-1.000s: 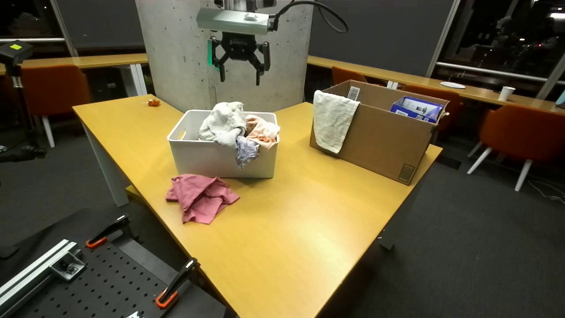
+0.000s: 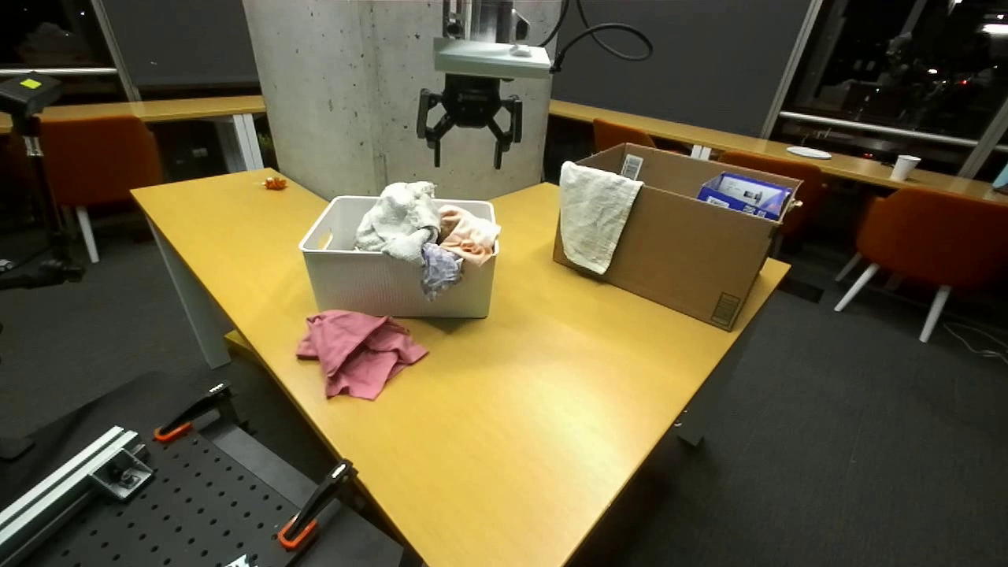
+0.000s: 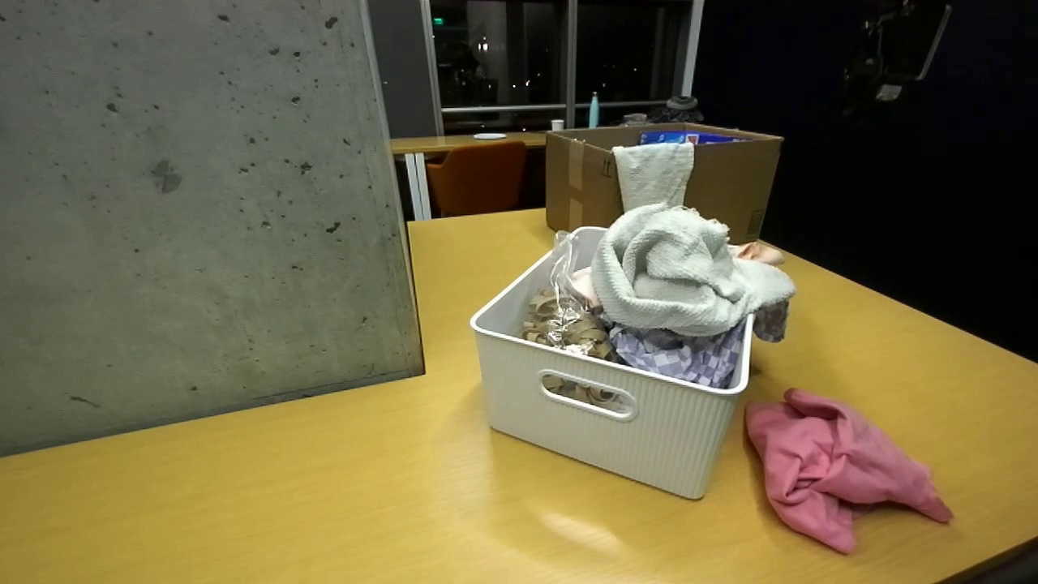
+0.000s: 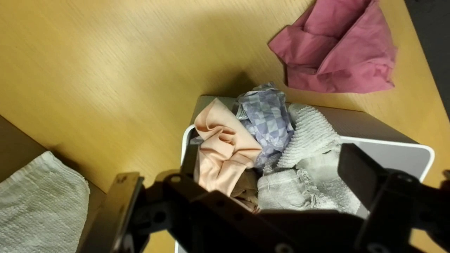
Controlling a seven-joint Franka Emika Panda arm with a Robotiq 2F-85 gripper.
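Observation:
My gripper [image 2: 468,159] hangs open above the white basket [image 2: 397,288], well clear of the cloths, with nothing between its fingers. Heaped in the basket are a pale grey-white towel [image 3: 671,272], a peach cloth [image 4: 225,147] and a purple checked cloth [image 4: 268,120], which hangs over the rim. A crumpled pink cloth [image 2: 364,351] lies on the table beside the basket. Over the side of the cardboard box [image 2: 690,250] drapes a white cloth [image 2: 597,216]. In the wrist view, the dark fingers spread across the basket's lower part.
A blue package [image 2: 746,194] sits inside the cardboard box. Brown strips in clear plastic [image 3: 569,326] lie in the basket. A concrete pillar [image 3: 195,195] stands close behind it. The table [image 2: 529,406] is bare toward the front.
My gripper has moved to the right and slightly lower in the first exterior view, and its mount has turned a little. It stays open; the cloths, basket and box have not moved.

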